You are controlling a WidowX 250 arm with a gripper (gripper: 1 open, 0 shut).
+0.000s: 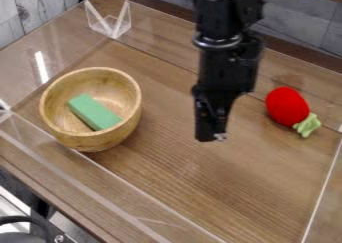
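My black gripper (pixel 214 135) hangs over the middle of the table, shut, with nothing visible between its fingers. To its left, a wooden bowl (pixel 122 95) holds a green block (pixel 94 112). To its right lies a red object (pixel 286 106) with a green leafy top (pixel 306 124), like a strawberry or similar toy.
The wooden table (pixel 187 197) is clear in front of the gripper. A clear plastic object (pixel 111 18) stands at the back left near the table's edge.
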